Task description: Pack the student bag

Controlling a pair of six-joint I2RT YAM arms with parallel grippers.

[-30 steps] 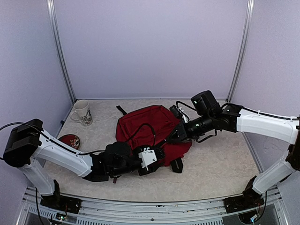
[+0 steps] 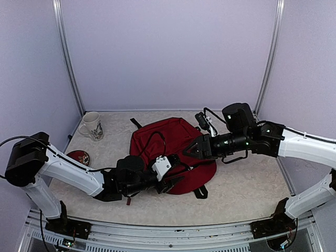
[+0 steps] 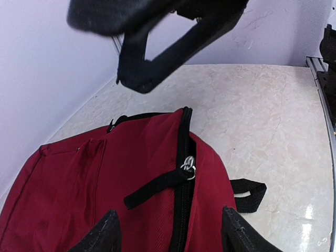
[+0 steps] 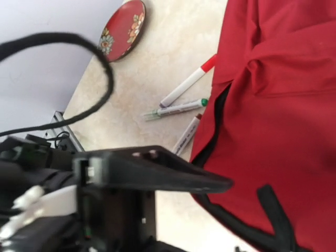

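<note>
The red bag (image 2: 157, 131) lies on the table with both grippers over it. In the left wrist view its black zipper (image 3: 182, 210) runs down the right side with a metal slider (image 3: 189, 167) and black pull strap. My left gripper (image 2: 168, 184) is low at the bag's front, fingertips apart on either side of the zipper, nothing held. My right gripper (image 2: 194, 147) hangs above the bag's right part; in the right wrist view one finger (image 4: 163, 173) shows over the fabric, apart from the strap.
A mug (image 2: 92, 126) and red floral dish (image 4: 122, 29) stand on the left. Several markers (image 4: 186, 86) lie beside the bag. The table's right front is clear.
My right gripper has moved up and back from the zipper area, now apart from the bag. My left gripper has shifted slightly.
</note>
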